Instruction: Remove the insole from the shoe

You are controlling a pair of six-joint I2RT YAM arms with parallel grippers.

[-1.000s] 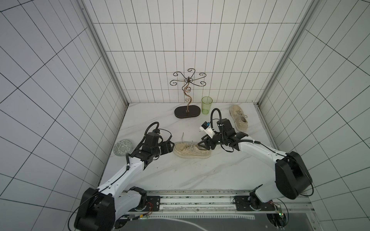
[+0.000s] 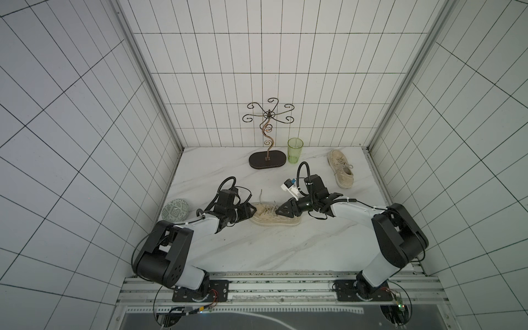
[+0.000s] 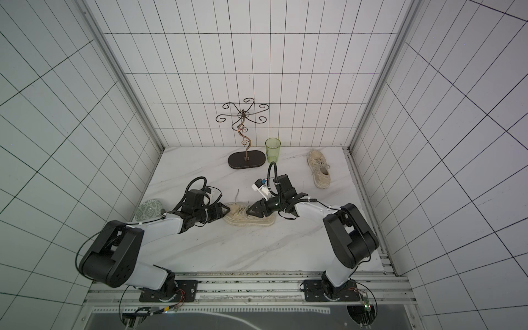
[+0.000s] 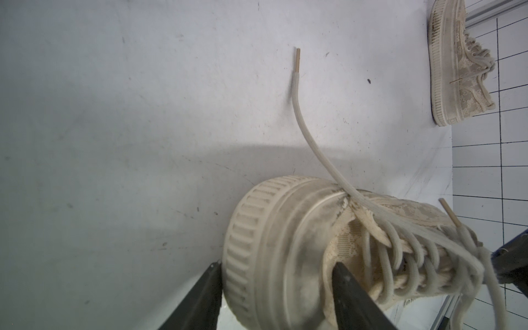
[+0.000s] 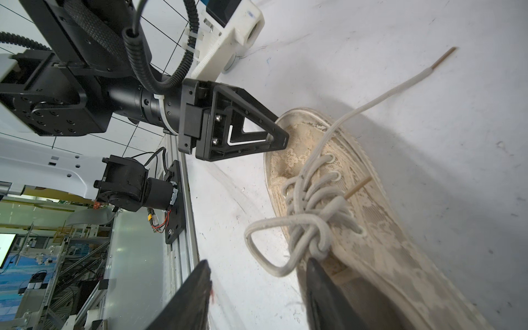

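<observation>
A beige lace-up shoe [image 2: 273,221] lies on the white table, its toe to the left and its opening to the right. At the toe, my left gripper is open, its fingers [image 4: 349,299] on either side of the rubber toe cap; whether they touch it I cannot tell. Above the laces [image 5: 308,220], near the shoe's opening, my right gripper stands part open, its fingers [image 5: 192,291] apart. A loop of lace shows between its fingertips, not clearly held. The insole cannot be made out; the shoe's inside is dark and partly out of frame.
A second beige shoe [image 2: 341,169] lies at the back right. Behind the work stand a green glass [image 2: 294,151] and a metal scroll stand [image 2: 267,160]. A patterned dish [image 2: 175,210] sits at far left. The front of the table is clear.
My left gripper has moved right, from beside the shoe up to its toe. The right gripper has shifted left over the laces. The shoe has moved slightly right at most.
</observation>
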